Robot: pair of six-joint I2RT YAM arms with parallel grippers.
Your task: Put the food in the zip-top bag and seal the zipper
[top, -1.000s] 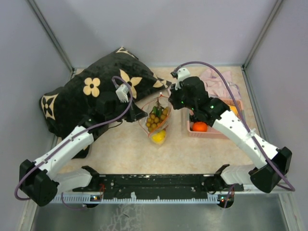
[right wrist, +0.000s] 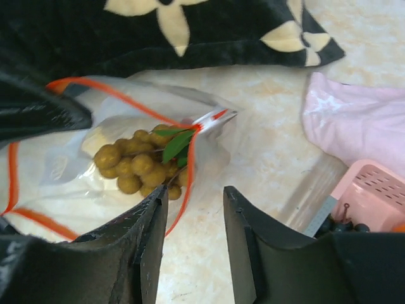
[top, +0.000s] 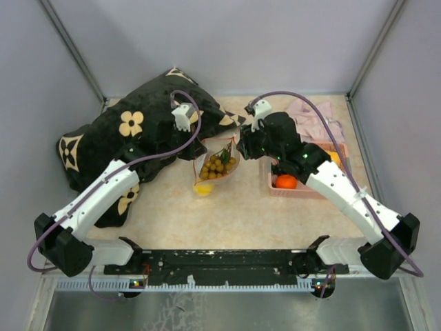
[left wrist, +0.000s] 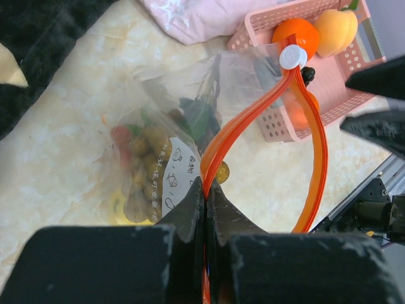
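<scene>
The open zip bag (top: 217, 176) with orange zipper holds grapes (top: 213, 167) and green leaves; a yellow item (top: 202, 189) shows at its lower end. My left gripper (top: 197, 147) is shut on the bag's zipper edge (left wrist: 212, 145), which runs up from between its fingers in the left wrist view. My right gripper (top: 244, 148) stands part open at the bag's right, its fingers (right wrist: 243, 247) apart from the zipper in the right wrist view, with nothing seen between them.
A pink basket (top: 300, 193) with orange, yellow and dark food sits at the right, a pink cloth (top: 306, 117) behind it. A dark flowered cushion (top: 117, 131) fills the back left. The front table is clear.
My left gripper has moved back and slightly left, drawing the bag along and turning it; the yellow item shifted left. My right gripper has moved slightly toward the bag's edge.
</scene>
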